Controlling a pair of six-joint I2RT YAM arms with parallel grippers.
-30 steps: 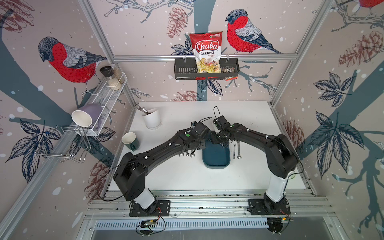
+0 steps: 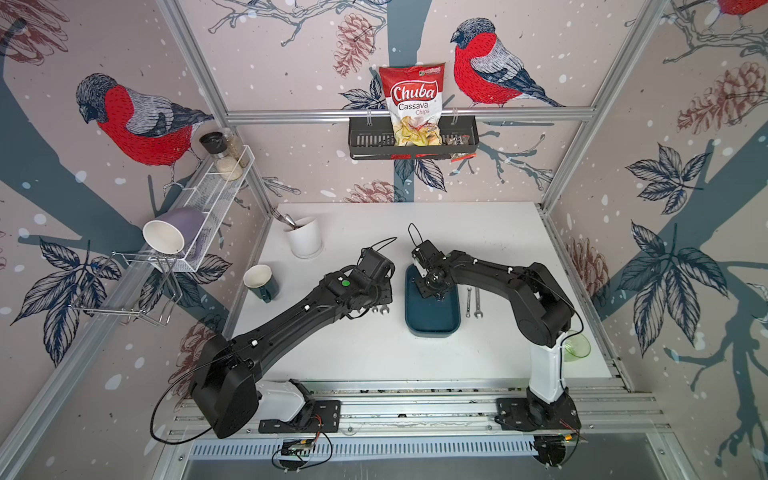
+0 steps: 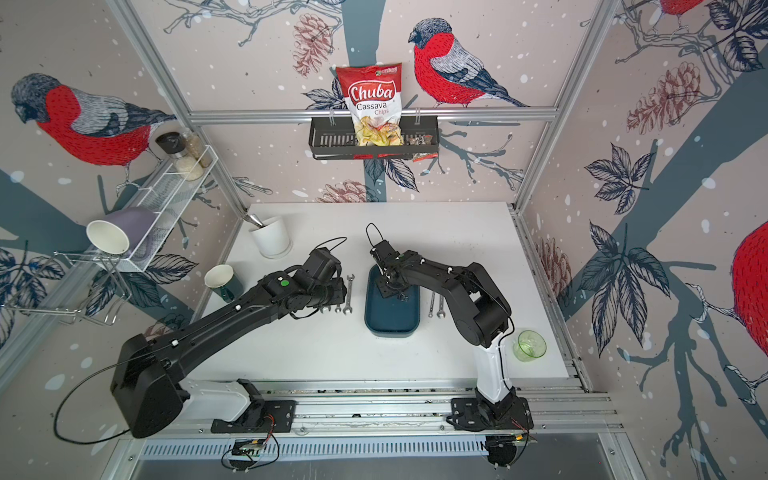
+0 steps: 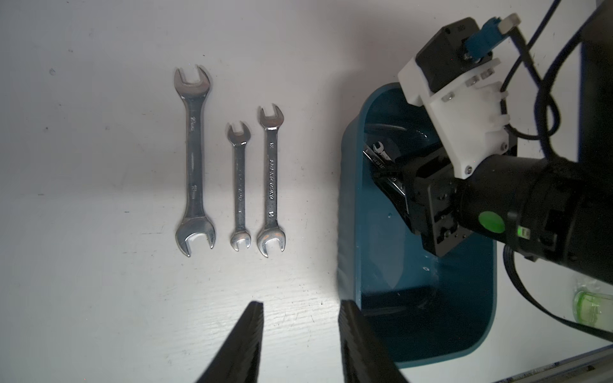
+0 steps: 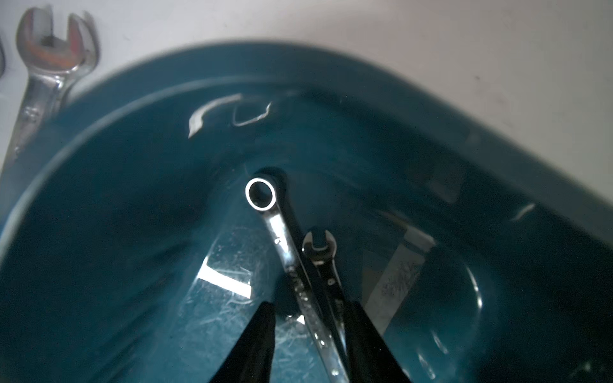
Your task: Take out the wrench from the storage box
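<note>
Two metal wrenches lie side by side on the floor of the dark blue box (image 3: 392, 324). In the right wrist view these are a longer ring-ended wrench (image 5: 290, 255) and a smaller open-ended wrench (image 5: 319, 249). My right gripper reaches down into the box, its fingers apart on either side of both shafts. Whether a finger touches either wrench I cannot tell; their lower ends run out of that view. Left of the box, my left gripper is open over bare table, with nothing between its fingers.
Three wrenches, among them a large wrench (image 4: 194, 159), lie on the table left of the box. Two more wrenches, one of them a long wrench (image 2: 478, 302), lie to its right. A green glass (image 3: 529, 345) stands at the right; a mug (image 2: 261, 281) stands at the left.
My left arm has drawn back leftward, away from the box. The right gripper has shifted left and slightly toward the front, further over the box.
</note>
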